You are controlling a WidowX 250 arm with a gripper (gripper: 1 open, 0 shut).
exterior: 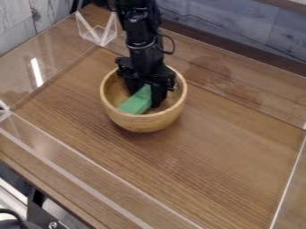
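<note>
A wooden bowl [143, 122] sits on the wooden table, left of centre. Inside it lies a green object [139, 100]. The black gripper [148, 88] reaches down into the bowl from above, its fingers over the green object's upper end; it looks shut on it, though the dark fingertips are hard to make out.
The table [221, 152] is bare to the right and in front. Clear plastic pieces stand at the left edge and at the back left. A low wall [239, 45] runs along the back.
</note>
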